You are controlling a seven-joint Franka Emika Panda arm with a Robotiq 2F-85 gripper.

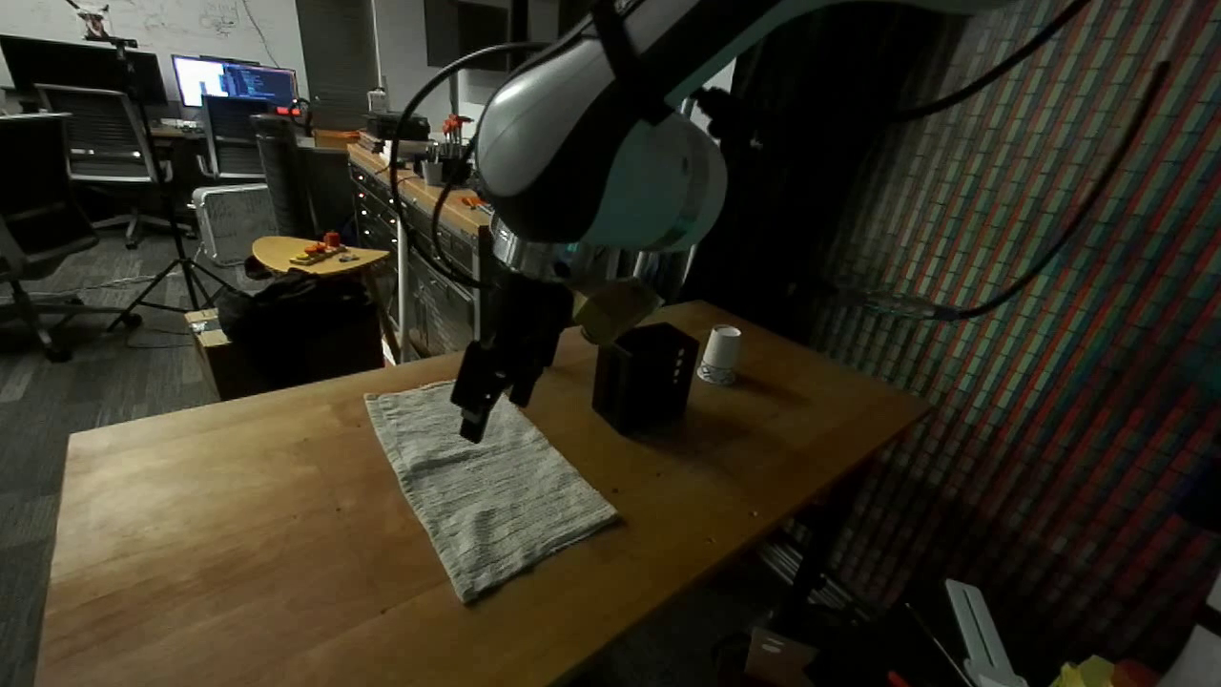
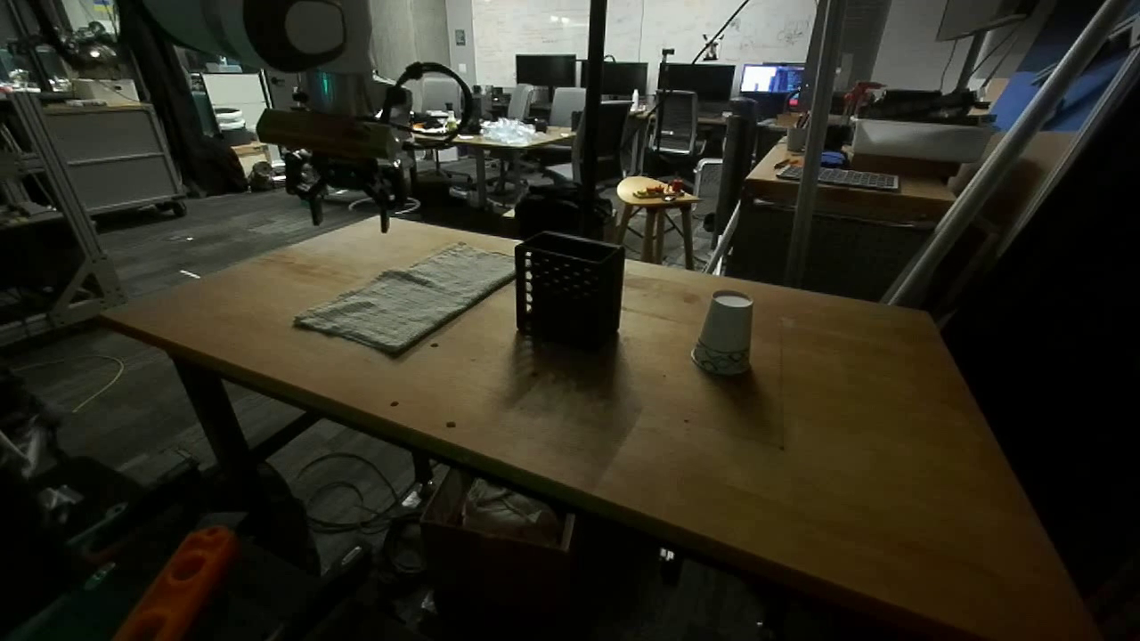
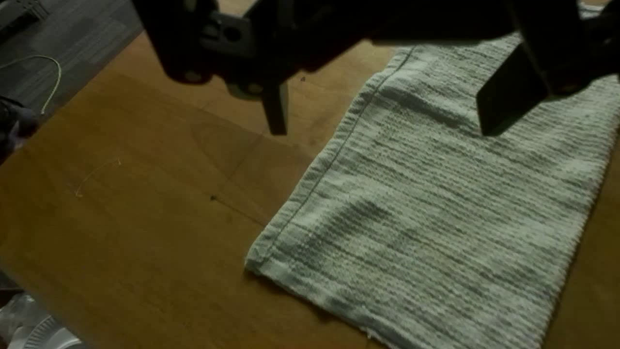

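A grey-white woven cloth (image 1: 492,492) lies flat on the wooden table, with small wrinkles. Above it, clear of the fabric, hangs my gripper; its fingers are wide apart and nothing is between them. In the wrist view the right finger (image 3: 511,90) is over the cloth (image 3: 430,221), while the left finger (image 3: 276,107) is over bare wood beyond its edge. A black perforated bin (image 2: 569,288) stands upright beside the cloth. Farther along, a white paper cup (image 2: 724,333) rests upside down on the table.
Bare tabletop (image 1: 229,515) stretches to one side of the cloth, and more free wood (image 2: 855,449) surrounds the cup. The bin is the tallest object on the table. A pole rises behind the table in exterior view 2.
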